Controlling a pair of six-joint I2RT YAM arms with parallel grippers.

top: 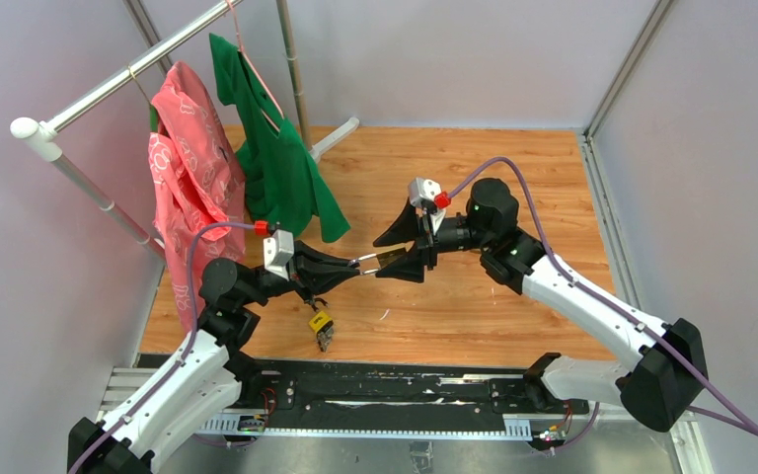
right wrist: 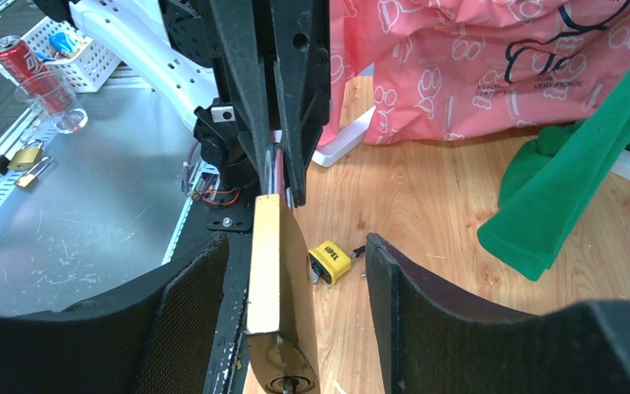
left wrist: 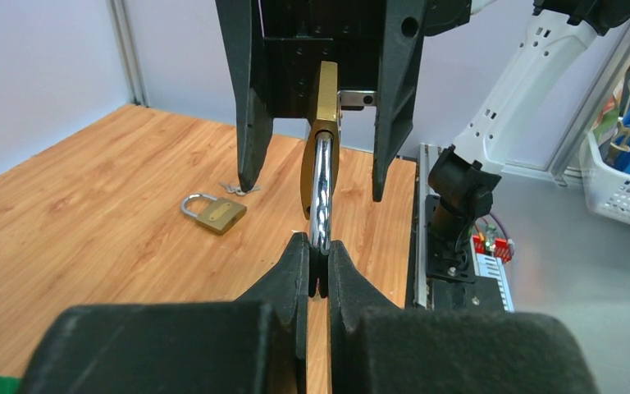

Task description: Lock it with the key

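Note:
My left gripper (top: 353, 269) is shut on the steel shackle (left wrist: 321, 193) of a brass padlock (top: 391, 258), which it holds level in mid-air. In the left wrist view the shackle points straight at me. My right gripper (top: 380, 259) is part open around the padlock's body (right wrist: 269, 279), its pads (right wrist: 189, 320) standing apart from it on either side. A keyhole shows at the body's near end in the right wrist view. A second padlock (left wrist: 221, 215) lies on the wooden table beside some keys (left wrist: 239, 188).
A yellow padlock (top: 320, 322) with keys lies below my left gripper. A rack (top: 104, 202) holds pink (top: 197, 178) and green cloths (top: 286, 178) at the back left. The table's (top: 474, 326) right part is mostly clear.

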